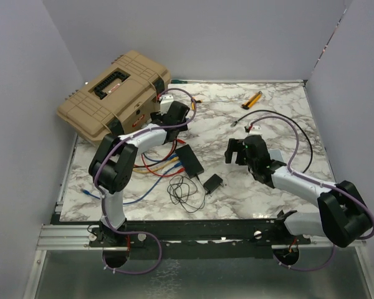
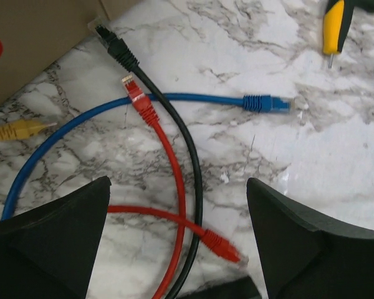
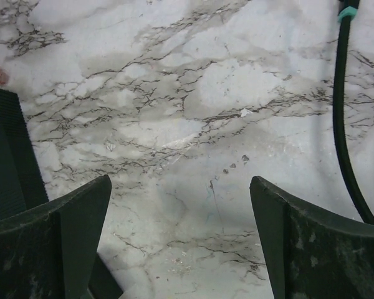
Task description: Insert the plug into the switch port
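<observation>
The black switch (image 1: 189, 161) lies at table centre, cables beside it and a small black box (image 1: 213, 183) below it. My left gripper (image 1: 168, 118) hangs open over a cluster of cable plugs: black (image 2: 121, 50), red (image 2: 140, 103), blue (image 2: 266, 104), yellow (image 2: 12, 130) and a lower red one (image 2: 221, 245). My right gripper (image 1: 237, 151) is open above bare marble right of the switch, with a black cable (image 3: 341, 124) at the right of its wrist view.
A large tan case (image 1: 115, 87) fills the back left. A hex driver (image 2: 333, 28) and orange tool (image 1: 252, 99) lie at the back. A thin wire tangle lies at the front middle.
</observation>
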